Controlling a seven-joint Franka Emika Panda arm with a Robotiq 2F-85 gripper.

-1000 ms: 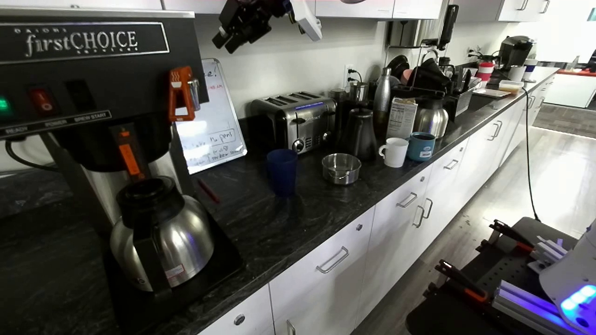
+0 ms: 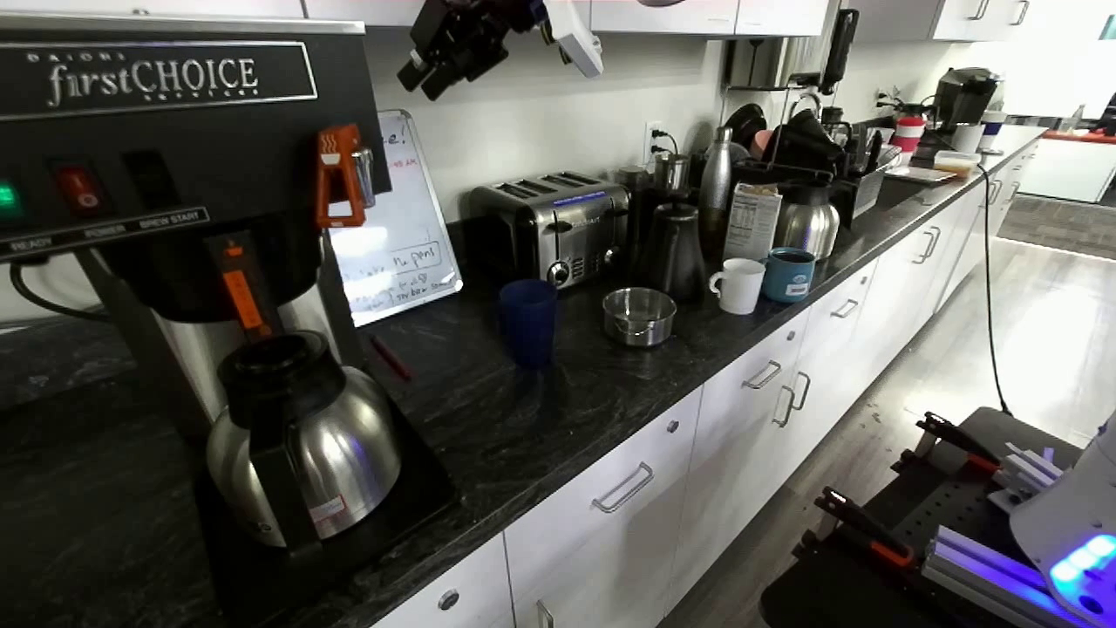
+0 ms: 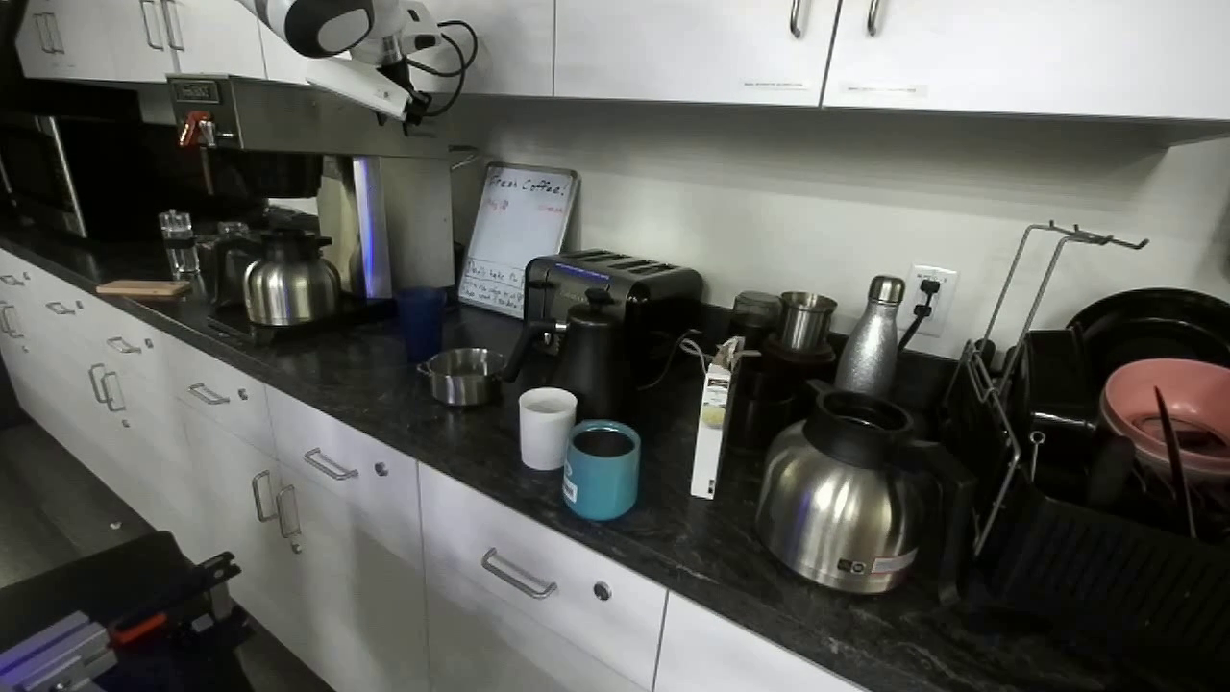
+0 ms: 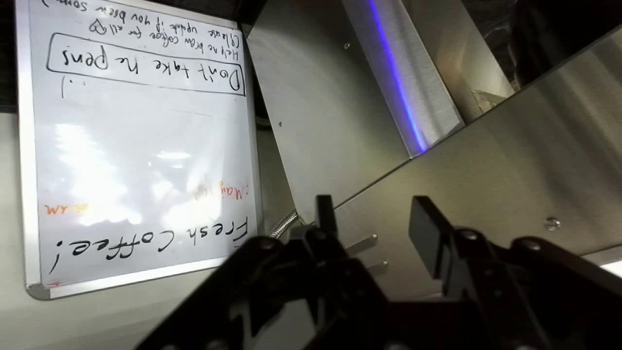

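Note:
My gripper (image 2: 420, 82) hangs in the air above the counter, beside the upper part of the coffee maker (image 2: 188, 136) and higher than the toaster. Seen from the wrist, the gripper is open, and its two dark fingers have a clear gap with nothing held. Past them show the metal side of the coffee maker (image 4: 495, 175) and, to the left, a whiteboard (image 4: 146, 140) that appears upside down. In exterior view 2 the arm (image 3: 357, 81) reaches in at the top, and the fingertips cannot be made out there.
A steel carafe (image 2: 335, 450) stands under the brewer. On the counter are a blue cup (image 2: 528, 323), a metal bowl (image 2: 639, 317), a toaster (image 2: 554, 230), a white mug (image 3: 547, 428) and a teal mug (image 3: 602, 471). Upper cabinets (image 3: 692, 46) overhang the work area.

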